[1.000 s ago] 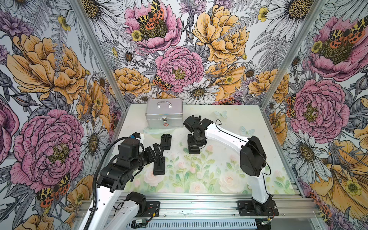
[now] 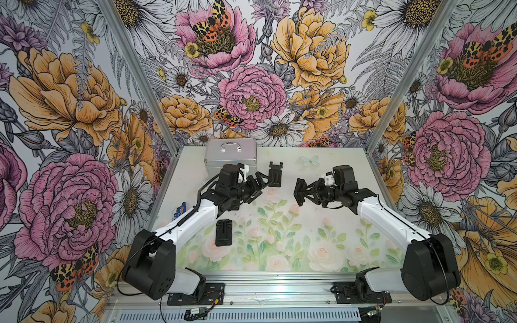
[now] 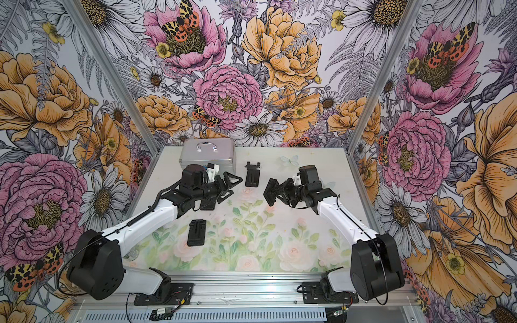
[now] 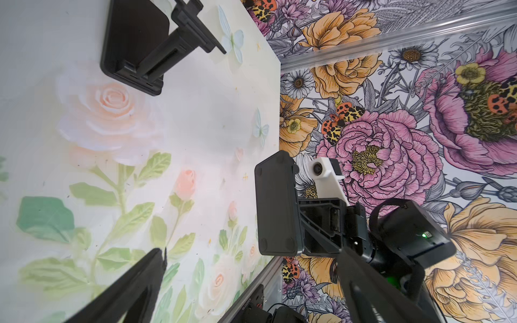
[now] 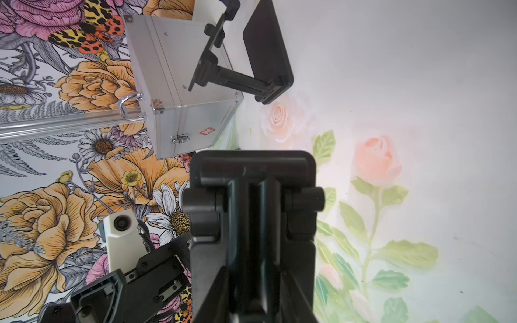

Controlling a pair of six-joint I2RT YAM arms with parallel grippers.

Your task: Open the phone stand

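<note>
A black folded phone stand is held off the table by my right gripper, which is shut on it. Its stem lies flat along the base in the right wrist view. The left wrist view shows the flat underside of its base with round pads at the corners. My left gripper is open and empty, facing the held stand across a gap. Its two blurred fingers frame the lower part of the left wrist view.
An unfolded stand stands behind the gap between the arms. One folded stand lies front left, another partly under the left arm. A silver case sits back left. The table's front right is clear.
My right gripper has lifted the folded stand from the table's middle and drawn it right. The left gripper has moved from the front left toward the middle.
</note>
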